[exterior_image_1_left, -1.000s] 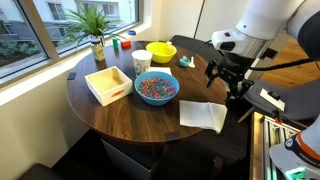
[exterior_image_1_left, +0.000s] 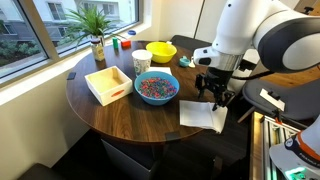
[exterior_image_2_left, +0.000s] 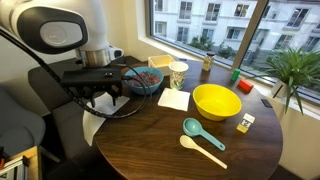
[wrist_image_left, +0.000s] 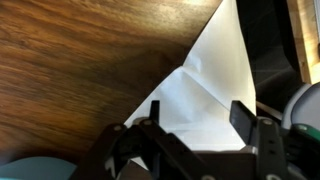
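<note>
A white sheet of paper (exterior_image_1_left: 199, 116) lies at the table's near right edge, partly over that edge. A crease crosses the paper (wrist_image_left: 195, 90) in the wrist view. My gripper (exterior_image_1_left: 216, 103) is low over its right part, pointing down. In the wrist view the gripper has its two fingers apart, with paper showing between and beneath them. Contact between fingertips and paper cannot be made out. From the other side, the paper (exterior_image_2_left: 94, 123) is partly below the gripper's dark body.
A blue bowl (exterior_image_1_left: 156, 87) of small coloured pieces stands beside the paper. Farther off are a cream box (exterior_image_1_left: 108, 84), a white patterned cup (exterior_image_1_left: 142, 62) and a yellow bowl (exterior_image_1_left: 161, 50). A teal spoon (exterior_image_2_left: 201, 133) and a pale spoon (exterior_image_2_left: 201, 150) lie on open tabletop.
My gripper has come down and to the left in exterior view 1, from right of the paper to low over it. The paper shows no clear movement.
</note>
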